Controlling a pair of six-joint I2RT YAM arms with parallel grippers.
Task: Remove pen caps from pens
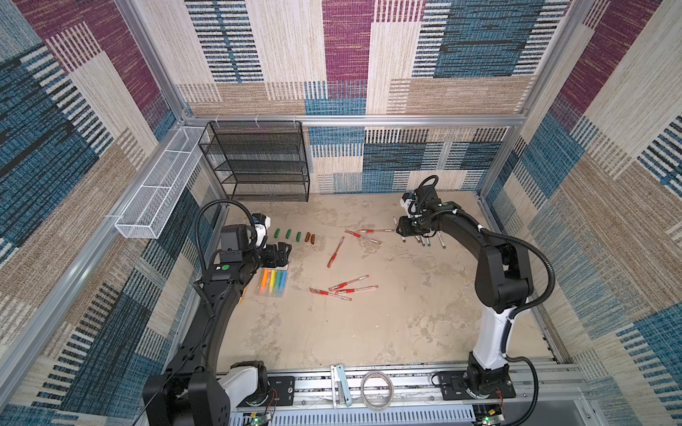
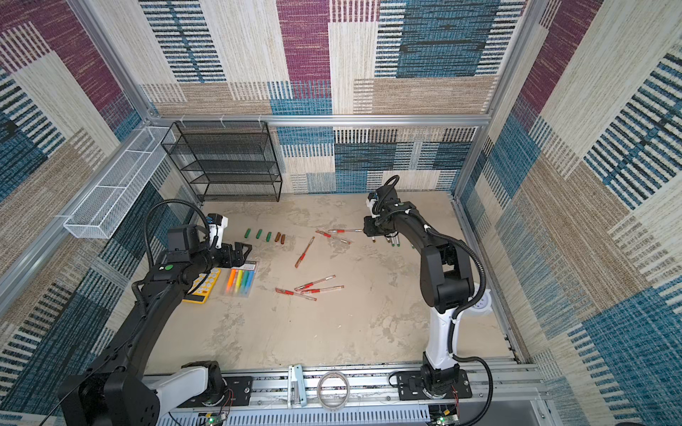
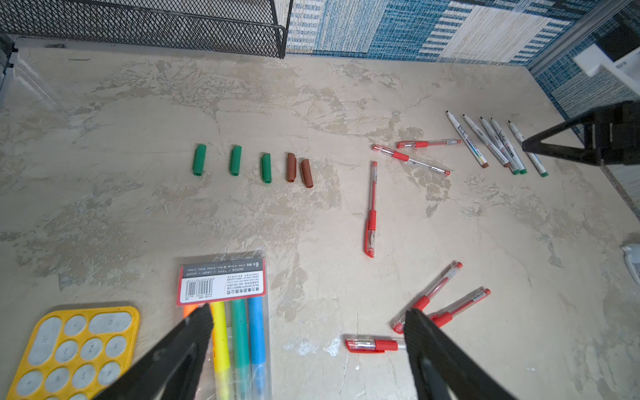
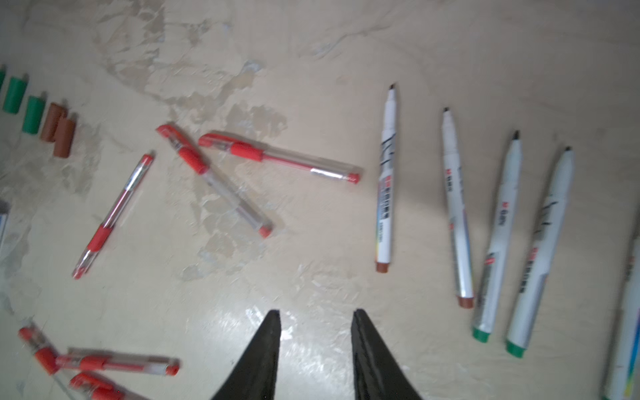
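Observation:
White markers lie at the back right, dark tips bare; one brown-ended marker (image 4: 386, 180) lies nearest the red pens, with a green-ended marker (image 4: 496, 243) further right. Three green caps (image 3: 236, 160) and two brown caps (image 3: 291, 167) form a row at the back left. Several red pens rest in the middle, among them a lone pen (image 3: 371, 210) and a pen (image 4: 280, 157) near the markers, caps on their ends. My left gripper is open over the left side, nothing held. My right gripper hovers by the markers, its fingers apart and empty.
A clear case of coloured highlighters (image 3: 223, 293) and a yellow calculator (image 3: 73, 350) lie under the left arm. A black wire rack (image 1: 259, 162) stands at the back left. Open table (image 1: 398, 326) extends across the front.

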